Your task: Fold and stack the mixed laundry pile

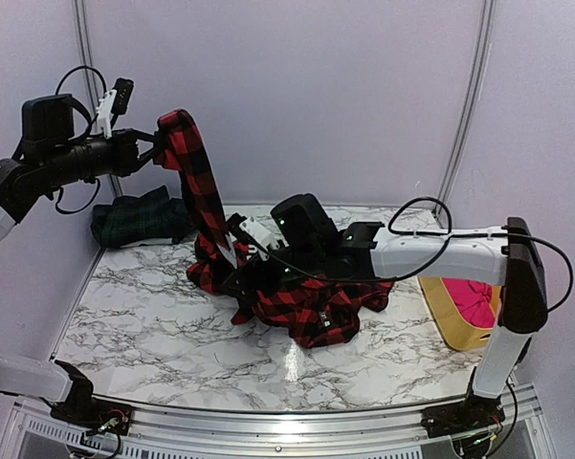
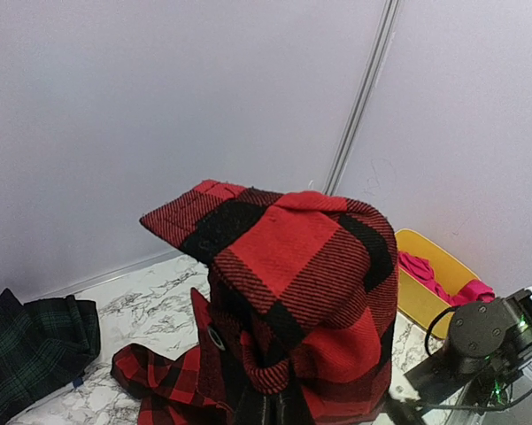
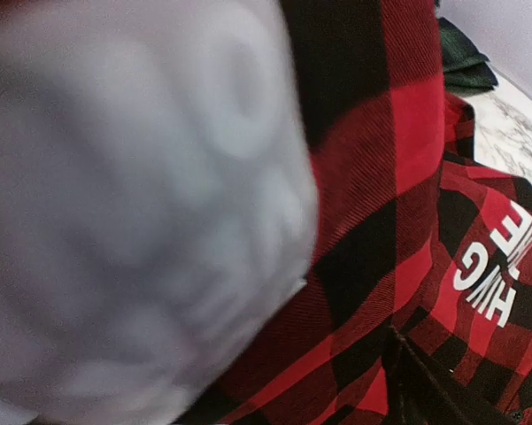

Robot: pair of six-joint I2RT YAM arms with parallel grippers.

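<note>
My left gripper (image 1: pixel 151 148) is raised at the upper left, shut on a red-and-black plaid garment (image 1: pixel 196 177) that hangs down to the rest of it, bunched on the table (image 1: pixel 143 335). In the left wrist view the held fabric (image 2: pixel 292 257) fills the middle. My right gripper (image 1: pixel 232 285) is low over the bunched part, where the hanging strip meets it; whether the gripper is open or shut is unclear. In the right wrist view plaid with white lettering (image 3: pixel 500 266) shows beside a blurred pale surface.
A folded dark green plaid item (image 1: pixel 139 220) lies at the back left. A yellow bin (image 1: pixel 440 320) with pink cloth (image 1: pixel 469 301) stands at the right. The front and left of the table are clear.
</note>
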